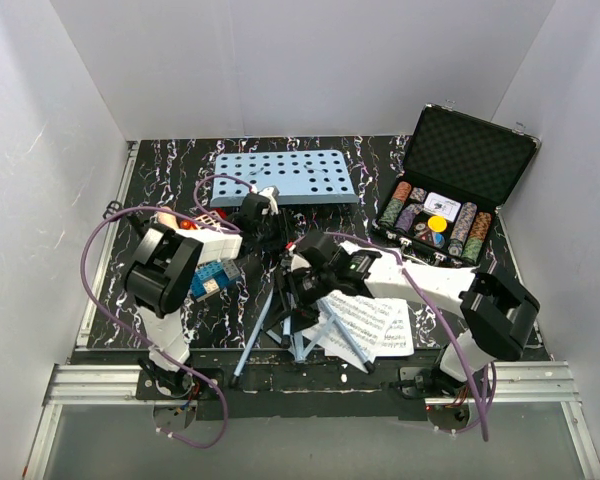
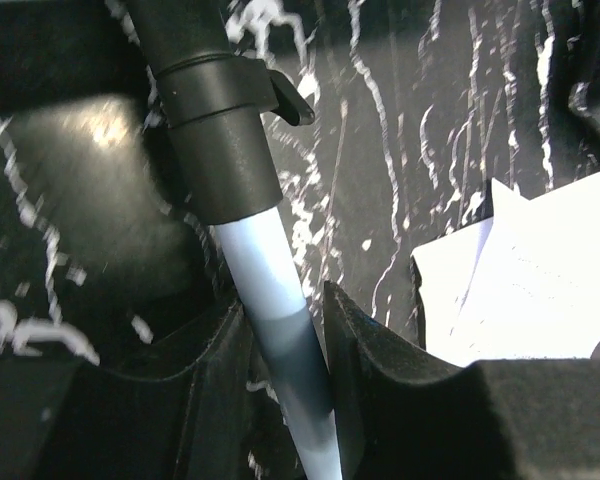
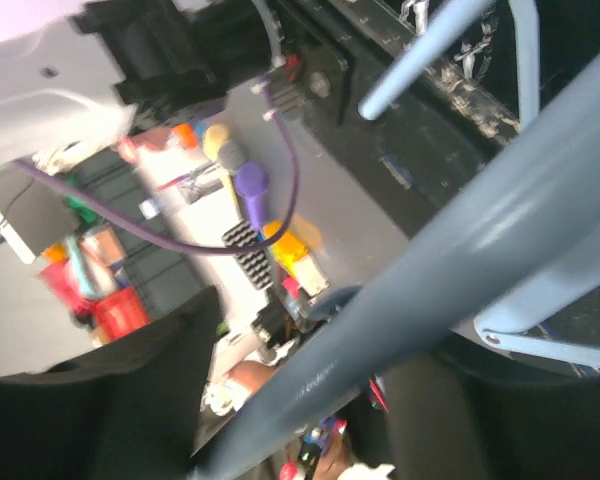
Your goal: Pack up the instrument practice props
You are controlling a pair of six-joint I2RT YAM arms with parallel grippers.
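Observation:
A light-blue music stand (image 1: pixel 251 339) with its legs spread open lies over the sheet music (image 1: pixel 370 325) at the front middle. My left gripper (image 1: pixel 278 238) is near the perforated blue stand panel (image 1: pixel 285 175); in the left wrist view a blue tube (image 2: pixel 260 262) with a black collar runs between its fingers, whether gripped I cannot tell. My right gripper (image 1: pixel 292 312) is down over the stand's legs; in the right wrist view a blurred tube (image 3: pixel 440 270) passes across its fingers.
An open case (image 1: pixel 445 215) of poker chips stands at the back right. Colourful props (image 1: pixel 208 280) lie under and beside my left arm. Walls enclose the table on three sides.

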